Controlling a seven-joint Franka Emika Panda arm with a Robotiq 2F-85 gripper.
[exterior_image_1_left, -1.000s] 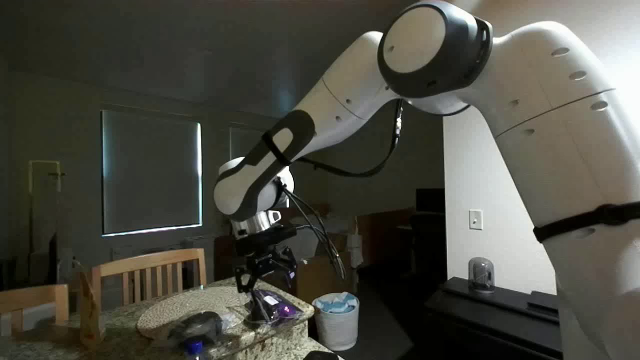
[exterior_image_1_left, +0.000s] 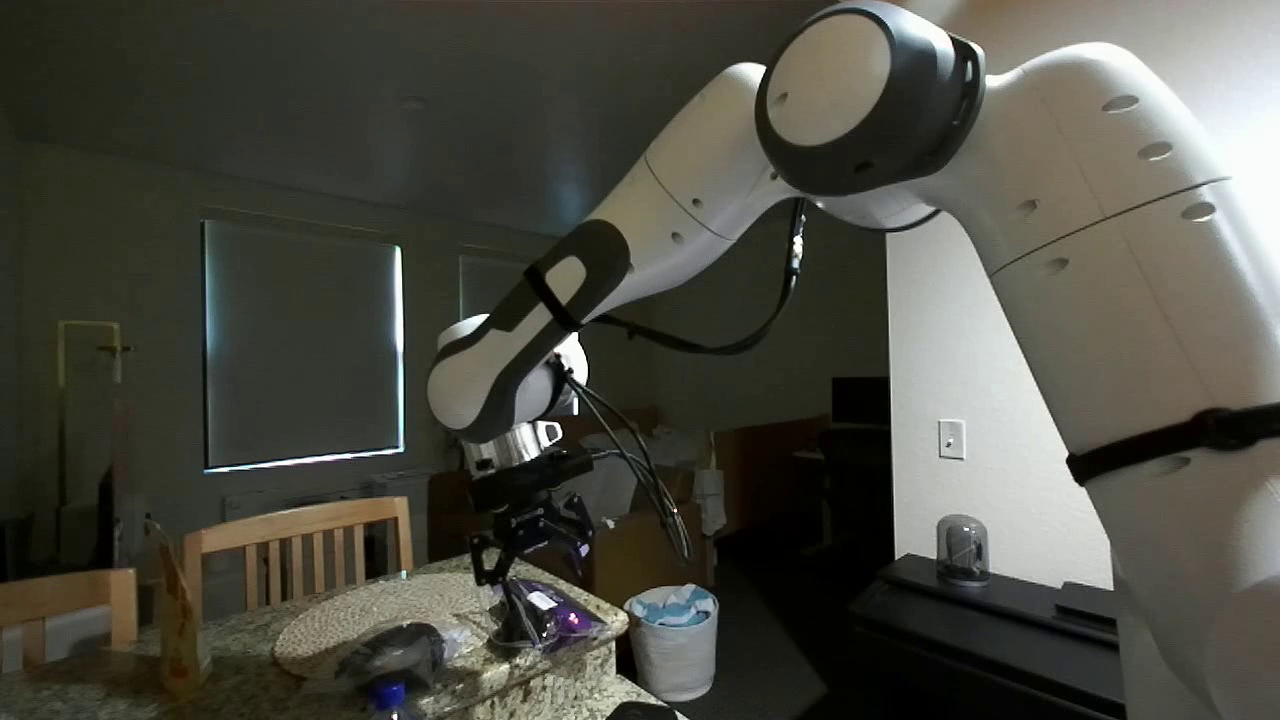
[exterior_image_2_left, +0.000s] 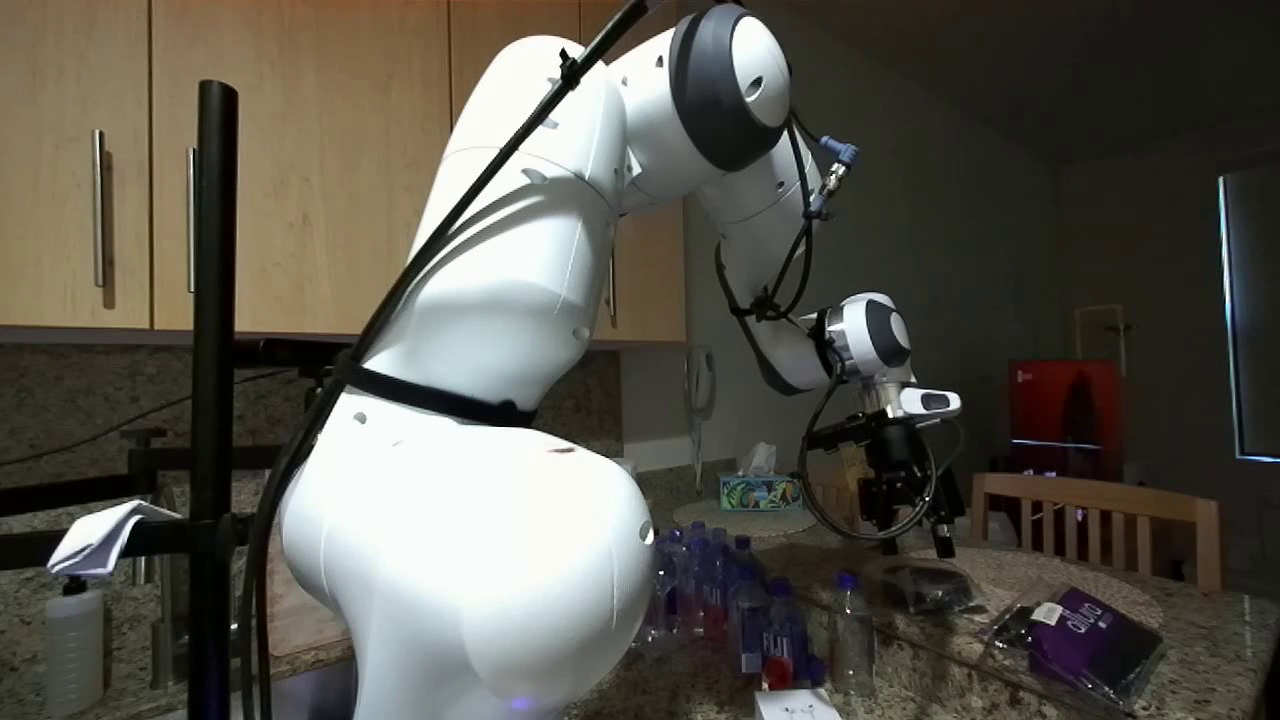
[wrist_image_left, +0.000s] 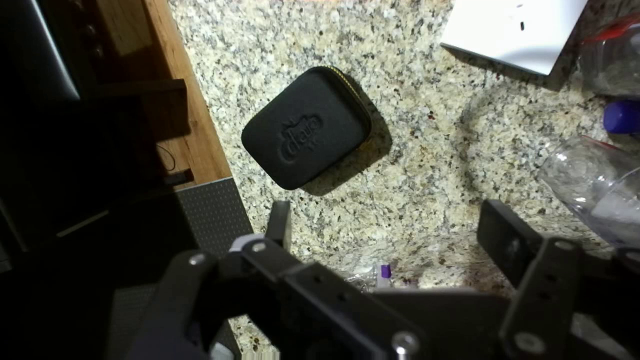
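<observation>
My gripper is open, its two dark fingers wide apart with speckled granite and a bit of a clear plastic package visible between them. A black zip case (wrist_image_left: 307, 129) with an embossed logo lies flat on the counter, beyond the left finger in the wrist view and apart from it. In exterior view 1 the gripper (exterior_image_1_left: 530, 562) hangs over the raised counter, in line with a purple-and-black package (exterior_image_1_left: 561, 617). That package (exterior_image_2_left: 1080, 642) lies in clear plastic to the right of the gripper (exterior_image_2_left: 918, 546) in exterior view 2. Another clear package with dark contents (exterior_image_2_left: 924, 586) appears below the fingers there.
A white box (wrist_image_left: 516, 30) and clear bottles (wrist_image_left: 600, 186) line the right of the wrist view; several blue-capped bottles (exterior_image_2_left: 720, 588) stand grouped on the counter. The counter drops off left of the case. A wooden chair (exterior_image_2_left: 1098, 516) stands behind.
</observation>
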